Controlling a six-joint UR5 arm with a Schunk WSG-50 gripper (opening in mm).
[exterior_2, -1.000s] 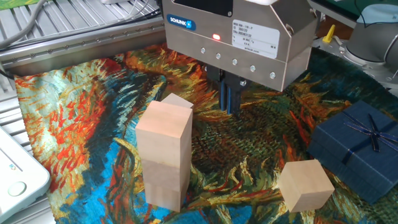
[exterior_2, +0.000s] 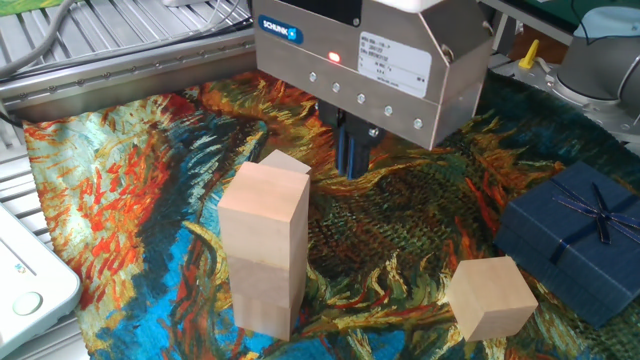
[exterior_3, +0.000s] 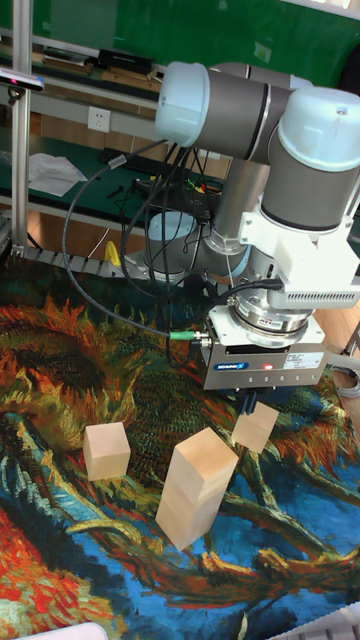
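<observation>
A tall stack of pale wooden blocks (exterior_2: 265, 250) stands upright on the patterned cloth; in exterior view 3 the same stack (exterior_3: 197, 491) is near the middle. Behind it another wooden block (exterior_2: 287, 161) is mostly hidden in exterior view 2, but this block (exterior_3: 253, 427) shows more fully in exterior view 3. Apart from both lies a single wooden cube (exterior_2: 490, 298), seen too as a cube (exterior_3: 105, 451) in the other view. My gripper (exterior_2: 346, 158) hangs above the cloth, beyond the stack, its dark fingers close together and nothing visible between them.
A dark blue box (exterior_2: 580, 235) with a ribbon sits at the right edge in exterior view 2. A white device (exterior_2: 30, 285) is at the left edge. Bare cloth (exterior_2: 390, 235) lies between the stack and the lone cube.
In exterior view 2 my gripper has shifted left and slightly up, toward the part-hidden block behind the stack. The blocks and the box have not moved.
</observation>
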